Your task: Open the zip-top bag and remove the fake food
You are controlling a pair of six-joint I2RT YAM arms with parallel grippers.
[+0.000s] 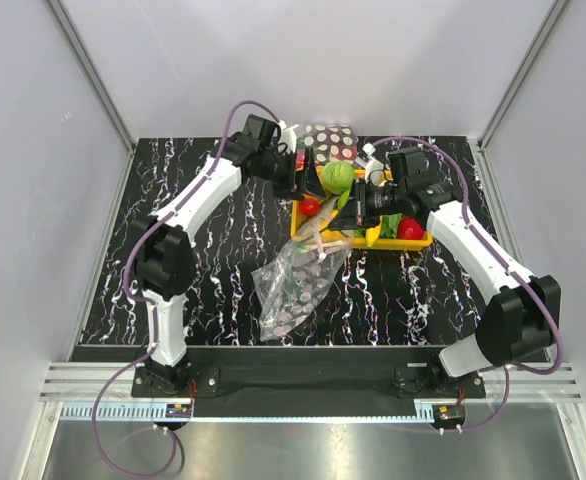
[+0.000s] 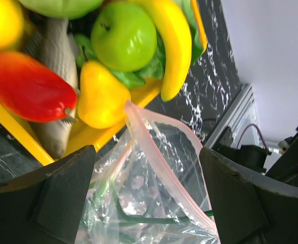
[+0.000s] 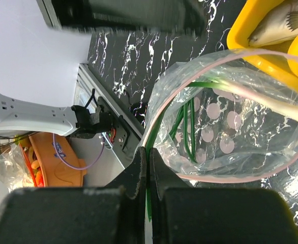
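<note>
The clear zip top bag (image 1: 303, 285) hangs over the front of the yellow tray, its mouth gaping and its pink-edged rim (image 3: 215, 67) spread in a loop. A green onion (image 3: 250, 94) lies in the mouth, white end toward the tray. My right gripper is shut at the rim's corner, with a thin green leaf (image 3: 149, 198) running between its fingers. Open above the mouth, my left gripper has part of the pink rim in the space between its fingers, not pinched. In the top view, the left gripper (image 1: 308, 190) is beside the right one.
The yellow tray (image 2: 19, 134) holds a red pepper (image 2: 29, 86), a pear (image 2: 100, 96), an apple (image 2: 123, 35), a banana (image 2: 172, 46) and other food. Behind it lies another bag (image 1: 329, 140). The table's left side is clear.
</note>
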